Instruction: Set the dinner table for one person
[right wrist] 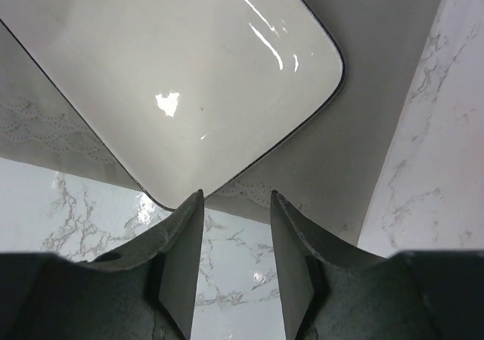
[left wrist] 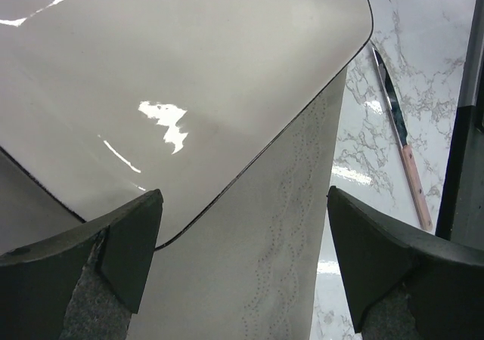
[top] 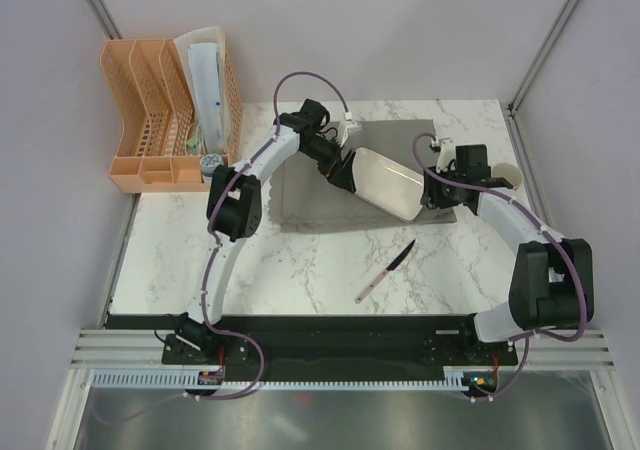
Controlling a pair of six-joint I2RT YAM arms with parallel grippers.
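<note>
A cream rectangular plate (top: 388, 184) lies askew on the grey placemat (top: 315, 195). At its left side my left gripper stands open, nothing held; one finger (left wrist: 128, 242) overlaps the plate's near corner in the left wrist view. By the plate's right end is my right gripper, its fingers parted with a gap and nothing between them. The plate's rounded corner shows just ahead of the left one of these fingers (right wrist: 185, 230). A knife with a pinkish handle (top: 374, 285) rests on bare marble in front of the mat.
An orange rack (top: 130, 120) with compartments fills the back left, white sheet-like items (top: 206, 90) upright in it. A cup (top: 508, 176) at the right is partly hidden by my right arm. The front left marble is clear.
</note>
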